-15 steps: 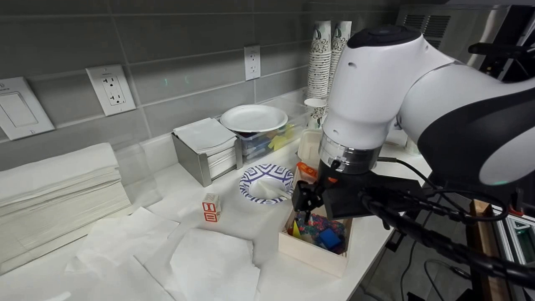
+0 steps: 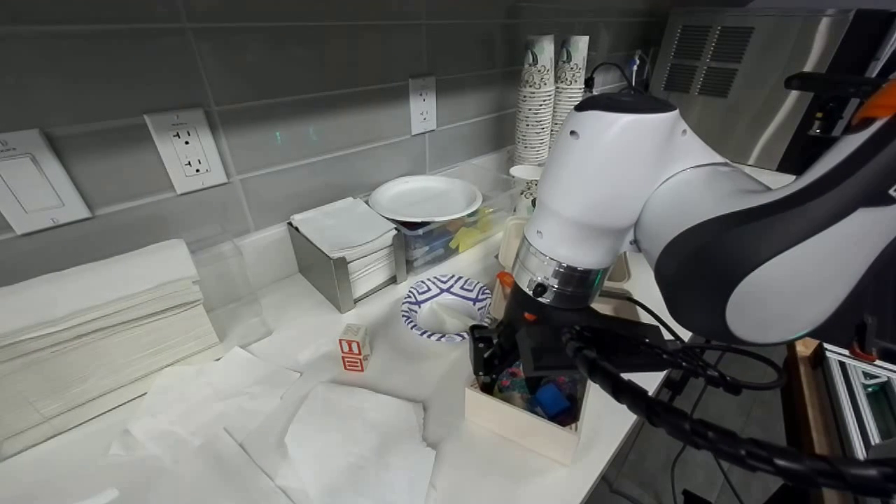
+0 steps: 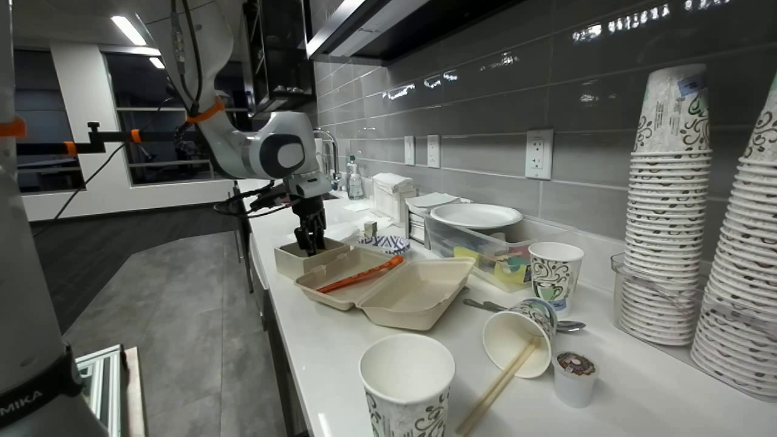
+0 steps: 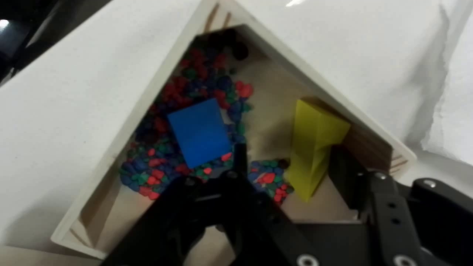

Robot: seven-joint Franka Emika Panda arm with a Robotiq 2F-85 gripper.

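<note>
A yellow wedge-shaped block (image 4: 310, 146) stands in the wooden box (image 4: 146, 95), close to one wall. My gripper reaches down into the box with its fingers on either side of this block. In the wrist view the right finger (image 4: 343, 175) is right against or very near the yellow block, while a gap shows on the left, so the fingers are part open. A blue block (image 4: 199, 133) lies on red, blue and green pebbles (image 4: 155, 170) left of the gripper. In exterior view 1 the arm hides the yellow block.
An open takeout container (image 3: 422, 287) holding an orange utensil (image 3: 360, 274) sits beside the box. A patterned bowl (image 2: 445, 285), a letter cube (image 2: 354, 347) and loose napkins (image 2: 361, 445) lie nearby. Paper cups (image 3: 408, 371) stand farther along the counter.
The arm has come down and to the left in exterior view 1, bringing the gripper from above the box into it. The yellow block, visible before, is now hidden there.
</note>
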